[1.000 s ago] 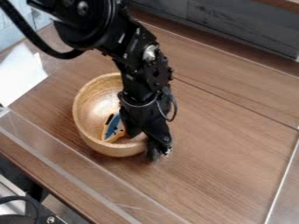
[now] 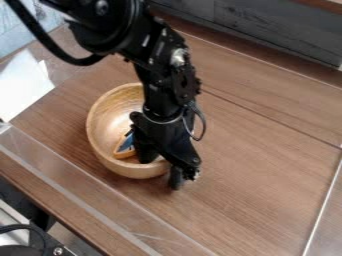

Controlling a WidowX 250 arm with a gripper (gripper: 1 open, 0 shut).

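A round wooden bowl (image 2: 110, 110) sits on the wooden table, partly hidden by my black arm. Inside it, at the left of the gripper, lies a small blue and orange object (image 2: 126, 145). My gripper (image 2: 162, 168) is lowered at the bowl's right front, open, one finger inside the bowl and the other by the rim. What lies between the fingers is mostly hidden.
A white sheet (image 2: 19, 84) lies at the left edge. The table (image 2: 261, 150) is bare to the right. A dark grey wall (image 2: 241, 25) runs along the back.
My arm and gripper have shifted slightly, most recently up at the top and a little right at the fingers. The blue and orange object shows less than it did about a second ago.
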